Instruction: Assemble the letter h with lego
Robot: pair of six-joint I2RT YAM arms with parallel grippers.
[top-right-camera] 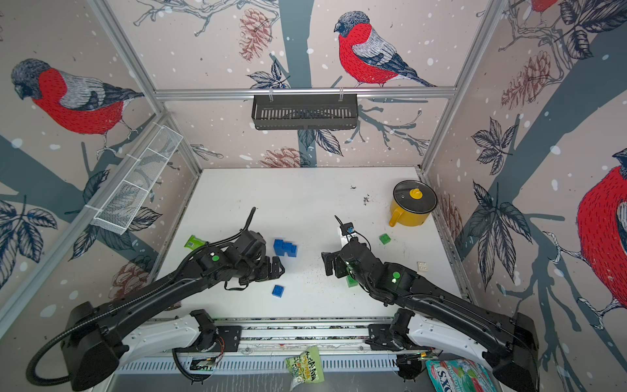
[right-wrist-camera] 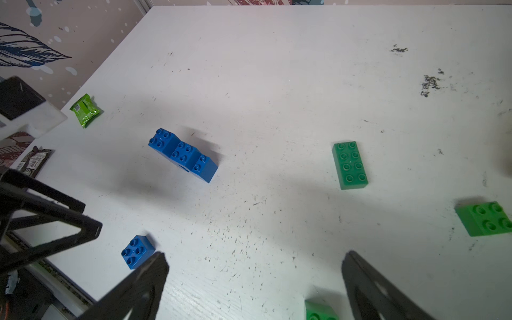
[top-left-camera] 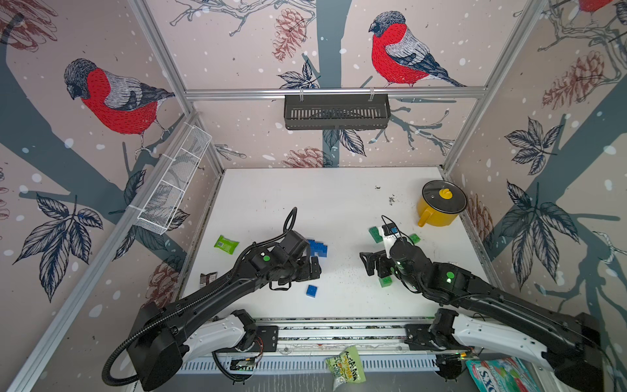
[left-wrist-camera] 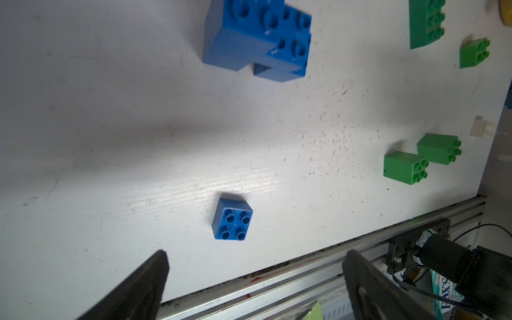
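Note:
Joined blue bricks (right-wrist-camera: pixel 181 154) stand left of centre on the table, partly behind my left gripper (top-left-camera: pixel 312 268) in the top left view. That gripper is open and empty, with a single blue brick (left-wrist-camera: pixel 232 218) below it, between its fingertips in the left wrist view. My right gripper (top-left-camera: pixel 368 262) is open over the right-centre, nothing between its fingers. Around it lie a long green brick (right-wrist-camera: pixel 349 165) and smaller green bricks (right-wrist-camera: pixel 482 218), including two near the front edge (left-wrist-camera: pixel 405 167).
A yellow pot (top-left-camera: pixel 441 209) stands at the back right. A green packet (top-left-camera: pixel 226 244) and a dark packet (right-wrist-camera: pixel 33 161) lie at the left. A small pale brick (top-right-camera: pixel 422 266) is at the right. The back centre is clear.

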